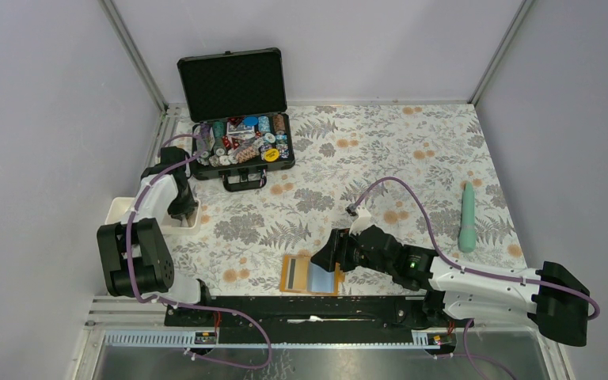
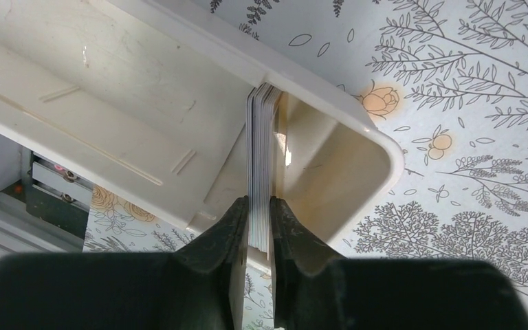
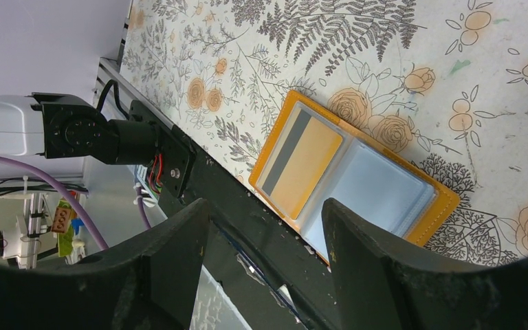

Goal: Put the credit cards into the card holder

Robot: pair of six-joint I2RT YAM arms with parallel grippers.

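A stack of thin cards (image 2: 260, 165) stands on edge across the white tray (image 2: 325, 103) in the left wrist view. My left gripper is shut on the lower end of this stack, a finger on either side. The orange card holder (image 3: 447, 208) lies unfolded on the table in the right wrist view. A yellow card (image 3: 319, 160) with a dark stripe shows in its left clear pocket, and a pale blue surface fills the right one. Over the holder, my right gripper stands open with nothing between its fingers.
Behind the tray, an open black case (image 1: 241, 168) holds many small items. A green object (image 1: 467, 219) lies at the right edge of the table. The patterned tabletop (image 1: 380, 150) in the middle and back is otherwise clear.
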